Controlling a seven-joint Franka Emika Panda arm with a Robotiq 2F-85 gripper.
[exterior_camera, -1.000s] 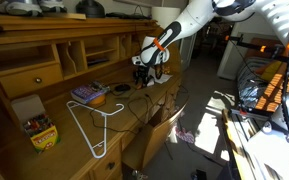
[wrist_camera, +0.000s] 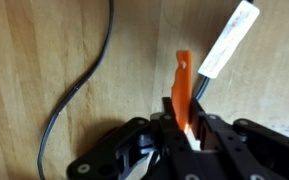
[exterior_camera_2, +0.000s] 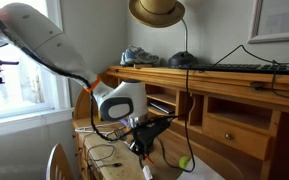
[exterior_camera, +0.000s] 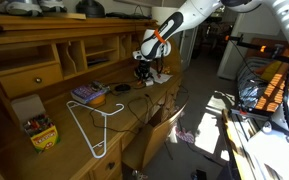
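A slim orange object (wrist_camera: 182, 85) stands out between the fingers of my gripper in the wrist view, and the gripper is shut on it. The lower part of this object is hidden by the fingers. In exterior view 1 the gripper (exterior_camera: 142, 71) is small and dark, over the far end of the wooden desk (exterior_camera: 72, 137). Exterior view 2 shows the gripper (exterior_camera_2: 144, 146) pointing down above the desktop; what it holds is hard to make out there.
A white power strip (wrist_camera: 229, 38) and a black cable (wrist_camera: 82, 80) lie below the gripper. A white hanger (exterior_camera: 89, 125), an orange pot (exterior_camera: 97, 100) and a colourful box (exterior_camera: 41, 132) sit nearer on the desk. Wooden drawers and cubbies (exterior_camera: 34, 78) line the back.
The arm has shifted slightly up and to the right in exterior view 1. The hanger, pot and box have stayed in place.
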